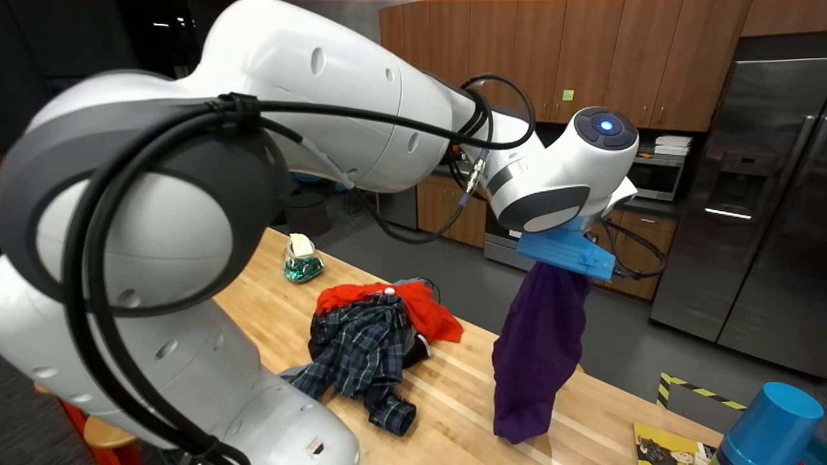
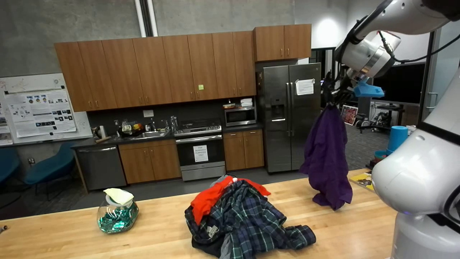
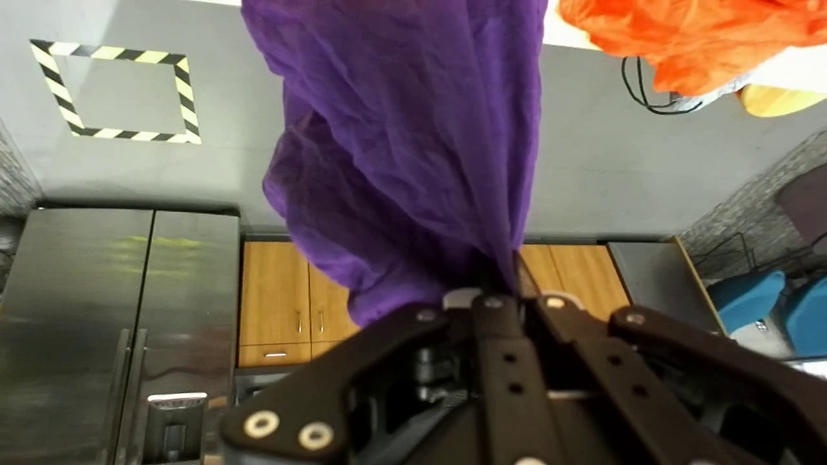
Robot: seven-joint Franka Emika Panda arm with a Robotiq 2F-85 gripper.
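A purple cloth point(image 1: 540, 352) hangs in long folds from my gripper over the right part of the table. In the second exterior view, the dark fingers of my gripper point(image 2: 336, 97) pinch the top of the purple cloth point(image 2: 330, 151), its lower end close to the tabletop. From the wrist, my gripper is shut, with the purple cloth point(image 3: 418, 132) bunched between and beside its fingertips. On the table point(image 2: 164, 216) lies a heap of clothes: a dark plaid shirt point(image 2: 263, 216) and a red garment point(image 2: 211, 198), with grey and black fabric beneath.
A glass jar point(image 2: 117, 216) with green filling and a yellow cloth stands left of the heap. At the right end are a yellow magazine point(image 1: 670, 445) and a blue cup point(image 1: 773, 426). Bare wood separates the heap from the hanging cloth.
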